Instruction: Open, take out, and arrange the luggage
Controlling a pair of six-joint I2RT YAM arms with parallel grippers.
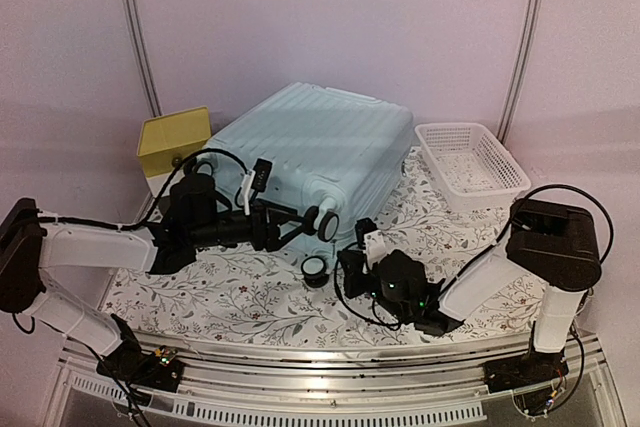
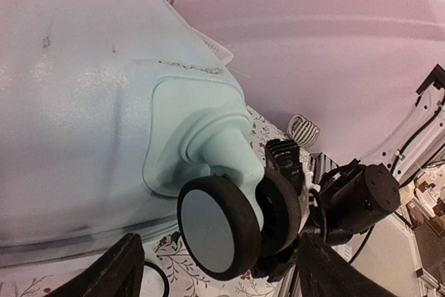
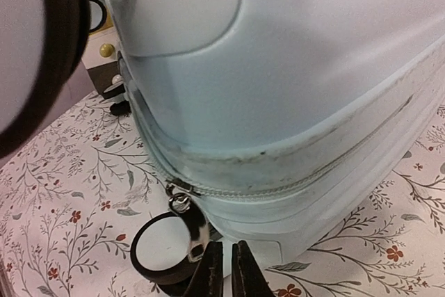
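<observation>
A pale blue hard suitcase (image 1: 300,147) lies on its side on the flowered mat, wheels toward me. My left gripper (image 1: 295,222) is part open beside the upper wheel (image 2: 212,231), its fingers either side at the bottom of the left wrist view. My right gripper sits low by the suitcase's corner, its fingertips beside the lower wheel (image 3: 160,245) and under the zipper with its metal pull (image 3: 179,203). In the top view its fingers are largely hidden.
A white plastic basket (image 1: 470,162) stands at the back right. A yellow box (image 1: 172,137) is at the back left. The mat is clear along the front, apart from my arms.
</observation>
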